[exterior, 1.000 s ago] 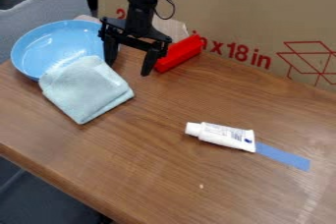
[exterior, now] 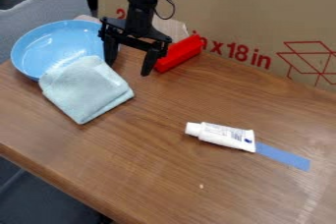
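My black gripper (exterior: 129,59) hangs at the upper middle, open, above the back of the table between a blue plate and a red object, with nothing seen between its fingers. The blue plate (exterior: 45,37) is at the left, with a folded pale blue cloth (exterior: 86,91) over its front edge and on the table. The red cylindrical object (exterior: 183,51) lies behind the gripper at its right. A white tube (exterior: 221,135) lies at the right front on a strip of blue tape (exterior: 281,156).
A cardboard panel (exterior: 262,12) stands along the back. A grey item (exterior: 39,12) is at the back left. The wooden table (exterior: 171,179) is clear in the front middle and ends at the lower left edge.
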